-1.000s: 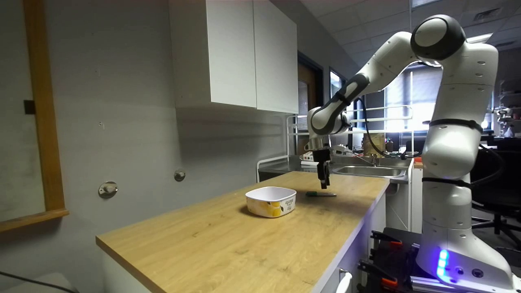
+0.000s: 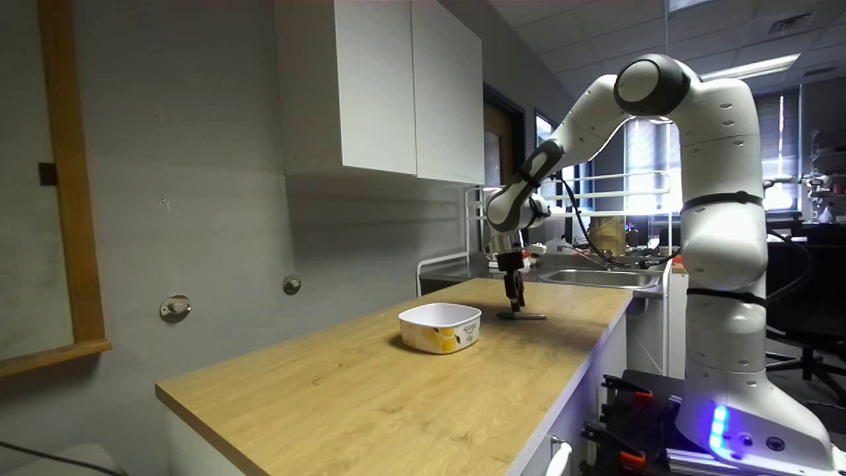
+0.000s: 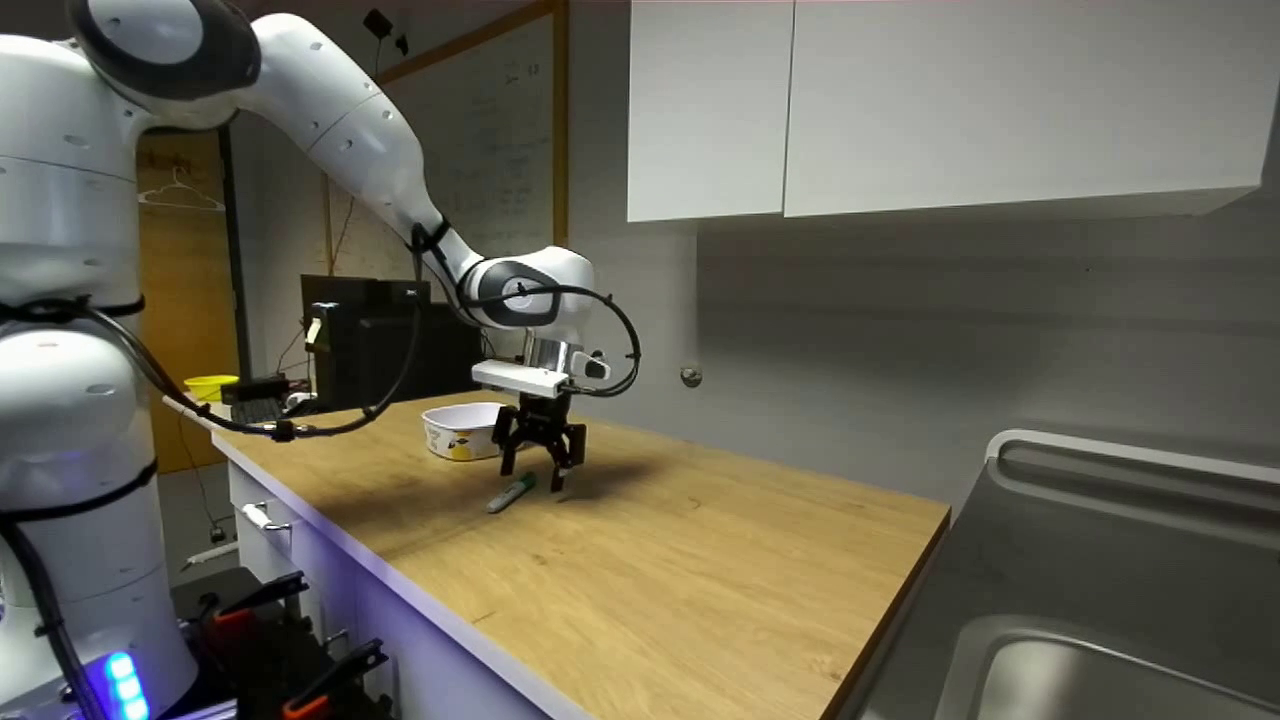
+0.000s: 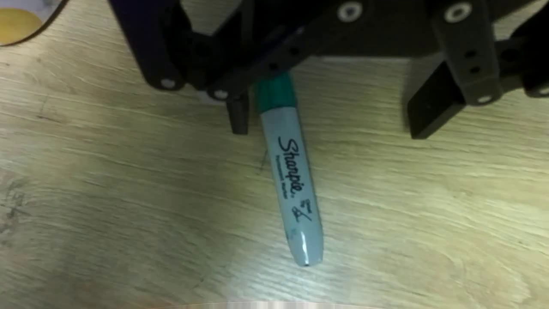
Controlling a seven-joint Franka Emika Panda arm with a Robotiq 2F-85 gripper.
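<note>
A grey Sharpie marker (image 4: 293, 180) with a green cap (image 4: 276, 92) lies flat on the wooden counter; in exterior view 2 the marker (image 3: 512, 492) rests just below the fingers. My gripper is open over the cap end, with nothing held. One finger (image 4: 238, 116) is close beside the cap in the wrist view, while the other stands well off to the right. From exterior view 1 the gripper (image 2: 515, 305) points down at the marker (image 2: 521, 316). The far end of the cap is hidden behind the gripper.
A white bowl with a lemon pattern (image 2: 440, 329) sits on the counter (image 2: 357, 396), a short way from the marker. Wall cabinets (image 2: 381, 87) hang above. A sink (image 2: 603, 277) lies past the counter's far end. Much of the counter is bare.
My gripper has come lower and slightly left in exterior view 1, down to the marker. The arm's elbow has shifted left. Marker and bowl look unmoved.
</note>
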